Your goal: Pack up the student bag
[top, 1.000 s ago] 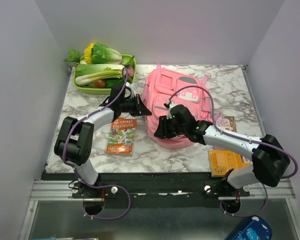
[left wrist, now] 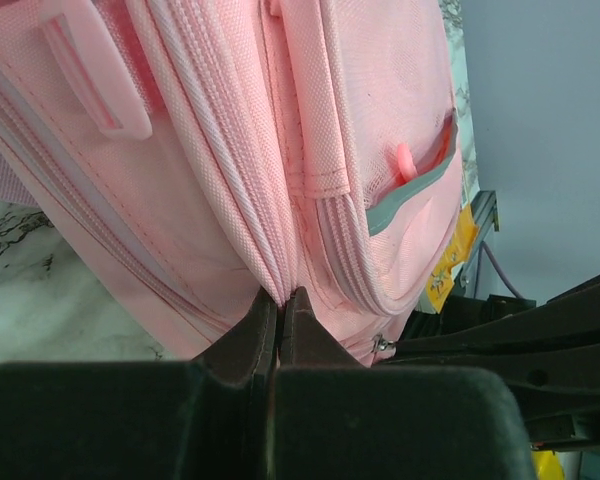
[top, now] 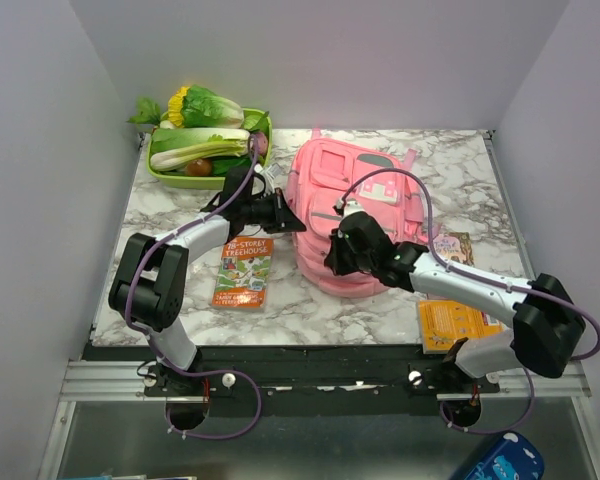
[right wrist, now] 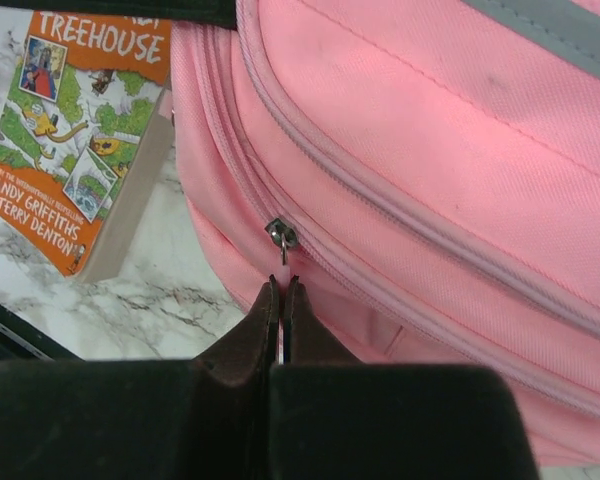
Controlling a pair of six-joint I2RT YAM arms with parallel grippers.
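The pink student bag (top: 345,185) lies on the marbled table, front face up. At its left side, my left gripper (top: 300,228) is shut; in the left wrist view a piped fabric edge (left wrist: 242,215) runs down and narrows between its fingertips. Near the bag's lower end is my right gripper (top: 332,266). The right wrist view shows a metal zip slider (right wrist: 281,234) on the seam, its pull reaching down into the shut fingertips, with a thin pink strip between them. An orange-and-green Treehouse book (top: 243,272) lies flat left of the bag.
A green basket of vegetables (top: 185,181) stands at the back left. Right of the bag are a yellow-orange book (top: 452,322) and another book (top: 454,247). A blue item (top: 505,462) shows at the bottom right. Bare table lies in front of the bag.
My right gripper has closed and shifted slightly right along the bag's lower end. The left arm and the books have stayed where they were.
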